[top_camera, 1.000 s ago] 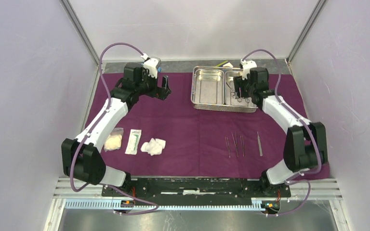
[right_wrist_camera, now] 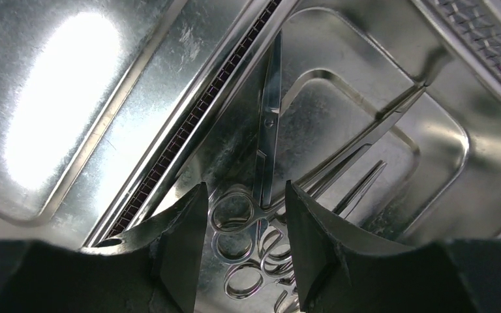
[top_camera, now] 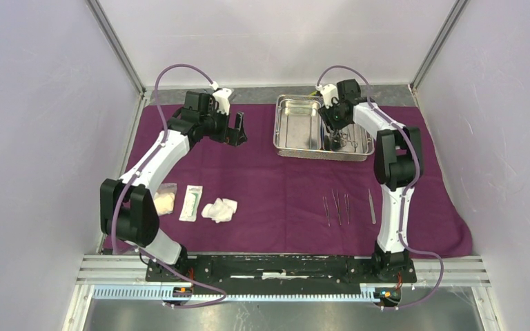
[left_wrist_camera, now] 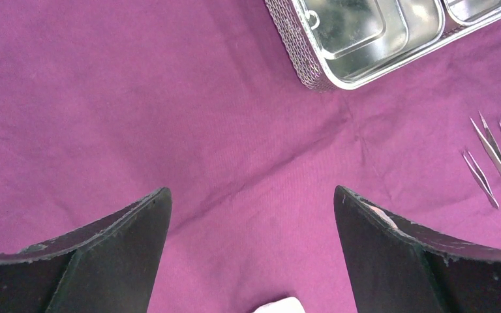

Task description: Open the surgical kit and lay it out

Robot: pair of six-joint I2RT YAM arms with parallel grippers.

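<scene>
The metal tray (top_camera: 297,127) holds two compartments; in the right one lie scissors (right_wrist_camera: 267,120) and several ringed instruments (right_wrist_camera: 372,135). My right gripper is over that compartment, fingers apart either side of the finger rings near the divider; whether they touch is unclear. My left gripper hangs open above the cloth left of the tray, empty. Tweezers (top_camera: 338,207) and a scalpel handle (top_camera: 371,207) lie in front of the tray on the purple cloth (top_camera: 276,221).
A padded bag (top_camera: 164,201), a packet (top_camera: 191,203) and white gauze (top_camera: 219,210) lie at front left. The middle of the cloth is clear.
My right arm has swung left and inward over the tray's right compartment, its gripper now nearer the divider. The left arm has shifted slightly.
</scene>
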